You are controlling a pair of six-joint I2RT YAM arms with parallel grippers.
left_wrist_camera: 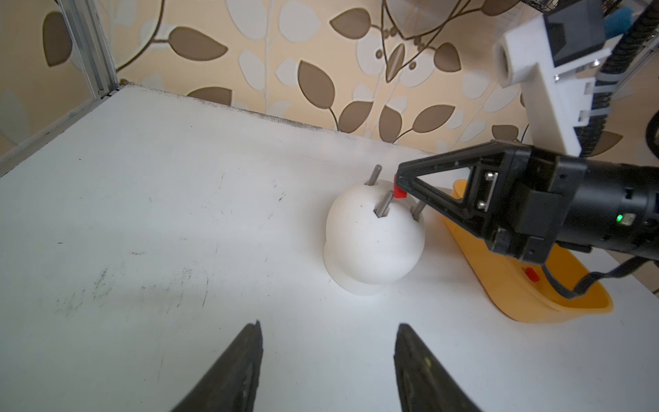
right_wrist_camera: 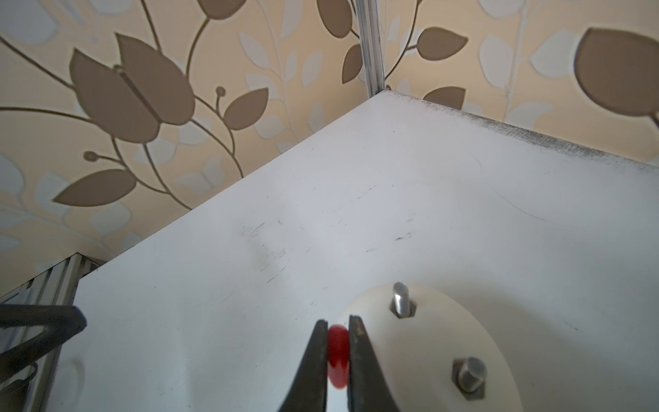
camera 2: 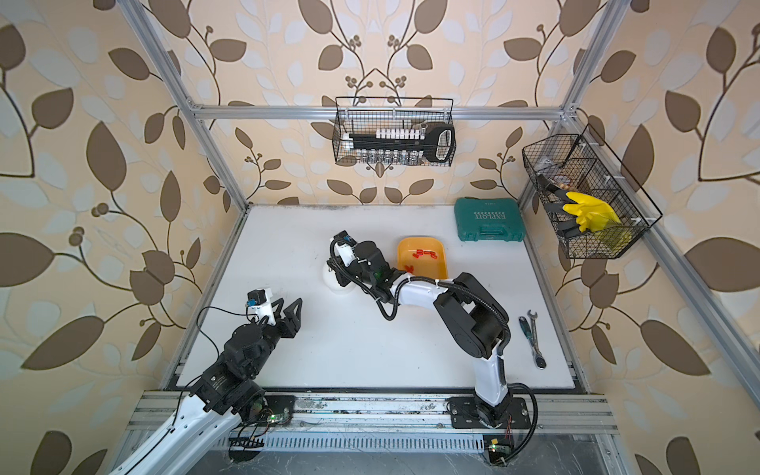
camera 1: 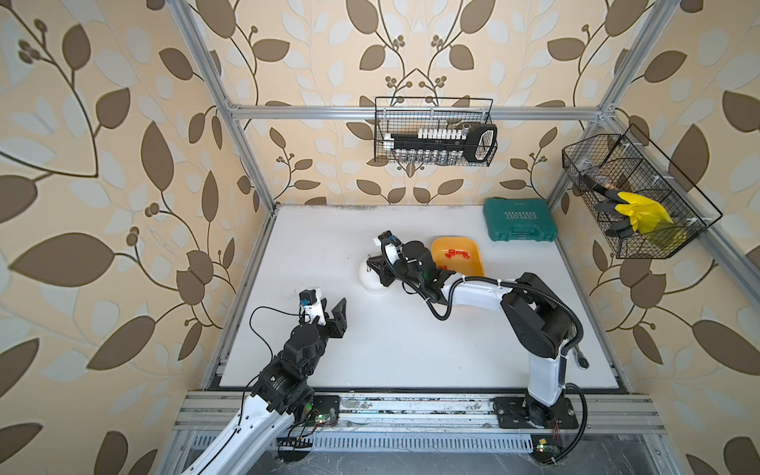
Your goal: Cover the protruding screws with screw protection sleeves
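A white dome-shaped block stands on the table with bare metal screws sticking up; three show in the left wrist view. Over its top, my right gripper is shut on a red sleeve. From the left wrist view the red sleeve sits among the screws, close by the front screw; whether it touches one cannot be told. In the right wrist view two screws, the upper one and the lower one, lie right of the fingers. My left gripper is open and empty, short of the block.
A yellow-orange bin with red sleeves stands right of the block, under the right arm. The green case is at the back right, and wrenches lie at the right edge. The table's left side is clear.
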